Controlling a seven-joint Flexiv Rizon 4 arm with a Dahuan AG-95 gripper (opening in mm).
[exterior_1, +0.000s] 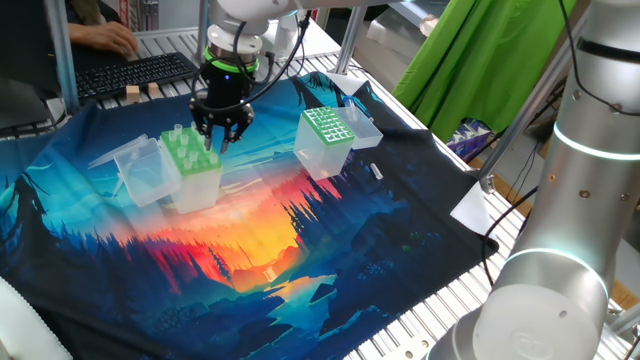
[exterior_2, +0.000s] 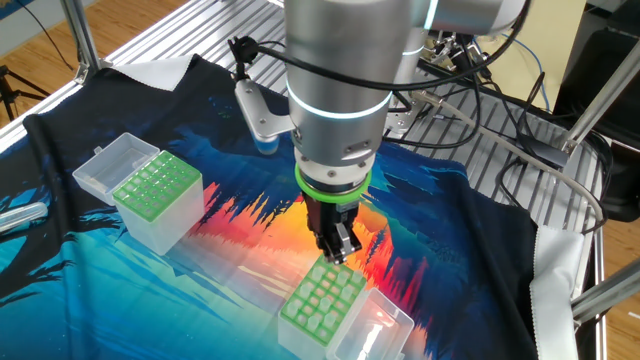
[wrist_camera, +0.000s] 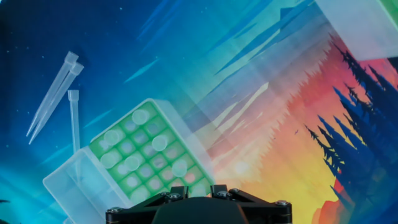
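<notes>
A frosted box with a green grid top (exterior_1: 190, 158) holds several clear pipette tips standing in its holes, with its clear lid (exterior_1: 147, 172) open at the side. In the wrist view this tip box (wrist_camera: 146, 149) sits at lower left, its near corner partly hidden by the gripper. Loose tips (wrist_camera: 53, 96) lie on the cloth beyond the lid. My gripper (exterior_1: 216, 144) hangs over the box's right edge, its fingertips apart and nothing visible between them. From the other side, the gripper (exterior_2: 336, 258) appears just above the back edge of the grid.
A second green-topped box (exterior_1: 325, 145) with an open lid stands to the right, no tips rising above its grid. A small pale object (exterior_1: 376, 171) lies near it. A keyboard (exterior_1: 135, 75) and a person's hand (exterior_1: 108, 38) are at the back left. The cloth's middle is clear.
</notes>
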